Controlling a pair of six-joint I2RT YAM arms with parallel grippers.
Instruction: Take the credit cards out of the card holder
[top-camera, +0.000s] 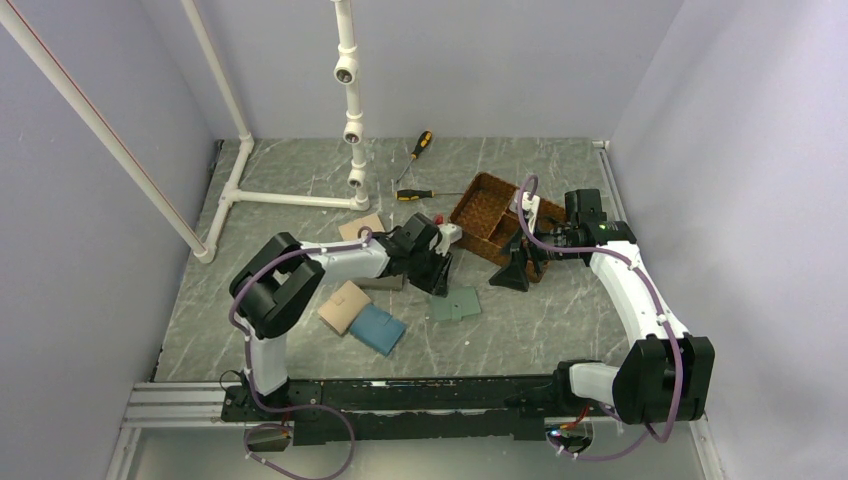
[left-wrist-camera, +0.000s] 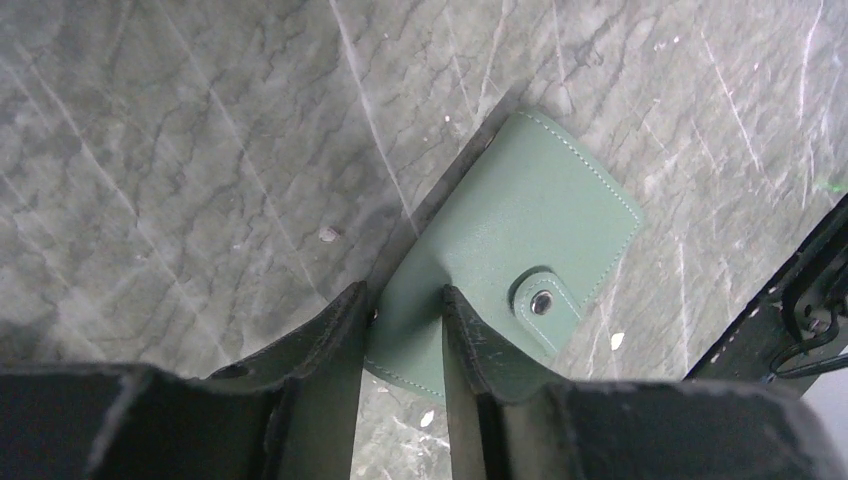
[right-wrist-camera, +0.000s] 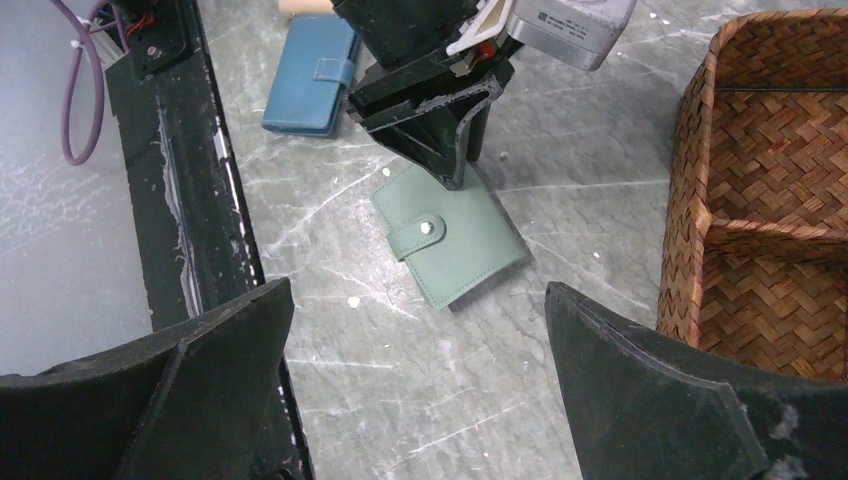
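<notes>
A sage green card holder (top-camera: 462, 305) with a snap strap lies flat on the marble table. In the left wrist view my left gripper is down at the holder (left-wrist-camera: 530, 210)'s edge, fingertips close on either side of it, part open; whether they grip it is unclear. In the right wrist view the holder (right-wrist-camera: 460, 250) sits below the left gripper. My right gripper (top-camera: 515, 265) stands open above the table by the basket, to the right of the holder, nothing between its fingers. No cards are visible.
A woven divided basket (top-camera: 480, 205) is at the back right. Blue (top-camera: 377, 330) and tan (top-camera: 341, 305) holders lie at front left, other flat items behind my left arm. Two screwdrivers (top-camera: 415, 195) lie at the back. The front right of the table is clear.
</notes>
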